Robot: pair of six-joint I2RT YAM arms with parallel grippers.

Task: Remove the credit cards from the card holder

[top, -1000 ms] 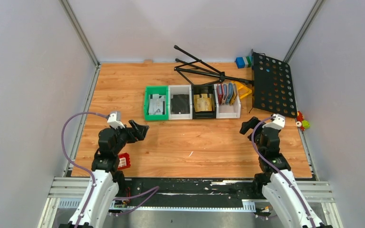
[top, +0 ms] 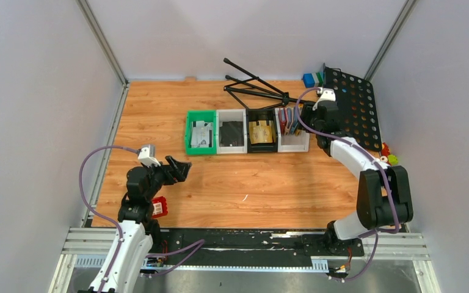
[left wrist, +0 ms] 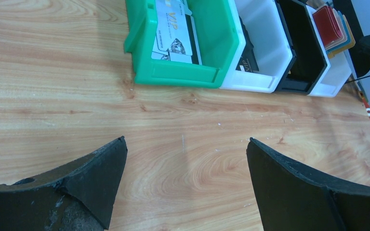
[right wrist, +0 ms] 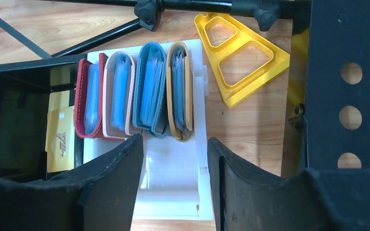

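Several card holders stand upright side by side in the rightmost white bin [right wrist: 173,196]: a red holder [right wrist: 81,103], a pink holder [right wrist: 108,101], a teal holder [right wrist: 138,106] and a tan holder [right wrist: 189,96], each with bluish cards showing in its open top. Above the front part of that bin is my right gripper, its fingers apart and nothing between them, the tan and teal holders just beyond the tips. Over the bare wood at the left, short of the bins, my left gripper is open and empty.
A green bin [top: 188,146] holds silver cards, a white bin [top: 218,148] dark ones, and a black bin [top: 262,148] gold ones. Behind lies a black folded stand [top: 256,91]; a perforated black panel [top: 354,110] is at right. The table's front middle is clear.
My right arm has swung forward and a little left, from the open table at the right to the card holders' bin. The left arm has stayed still.
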